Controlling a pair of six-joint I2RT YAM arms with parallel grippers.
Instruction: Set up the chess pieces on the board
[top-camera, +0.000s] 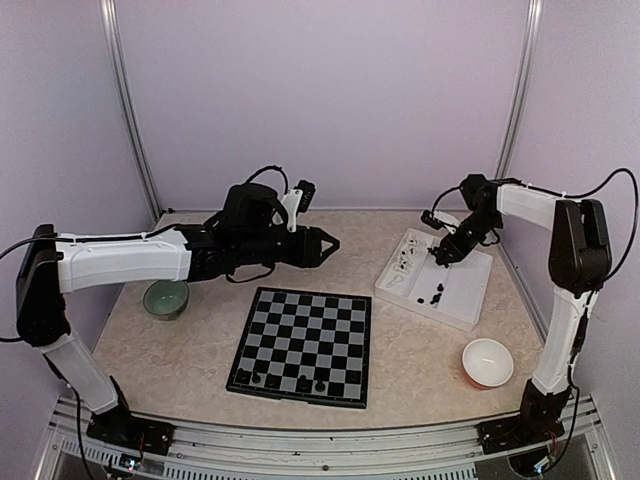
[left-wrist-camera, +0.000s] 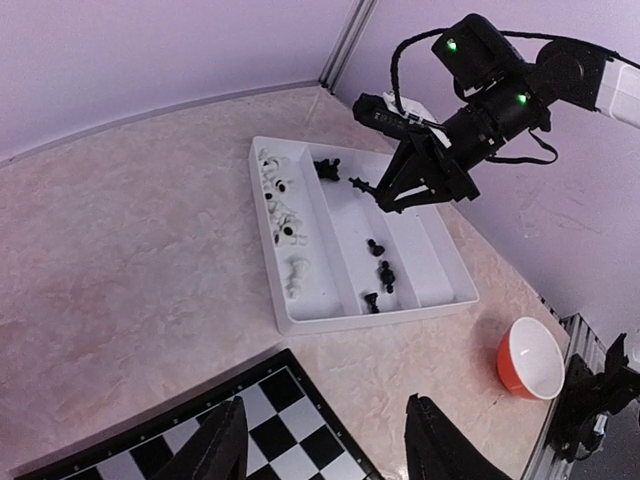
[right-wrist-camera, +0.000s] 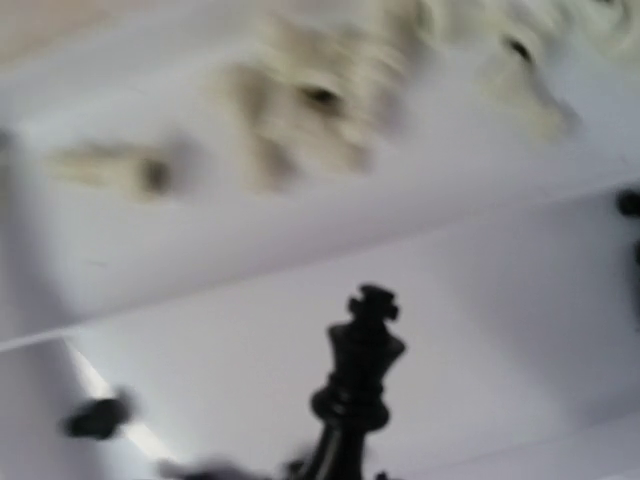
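The chessboard (top-camera: 305, 340) lies mid-table, with several black pieces (top-camera: 320, 386) along its near edge. Over the white tray (top-camera: 455, 318), my right gripper (top-camera: 441, 256) is shut on a black king (right-wrist-camera: 358, 372); the king's crowned top stands sharp in the right wrist view while the tray behind is blurred. That gripper's fingertips are out of the right wrist view. In the left wrist view the king (left-wrist-camera: 362, 185) pokes out from the fingers. My left gripper hangs open and empty above the table behind the board.
White pieces (left-wrist-camera: 283, 220) lie in the tray's left compartment, and loose black pieces (left-wrist-camera: 387, 277) in the middle one. An orange-and-white bowl (top-camera: 487, 363) stands at the right front, a green bowl (top-camera: 166, 298) at the left. Table between board and tray is bare.
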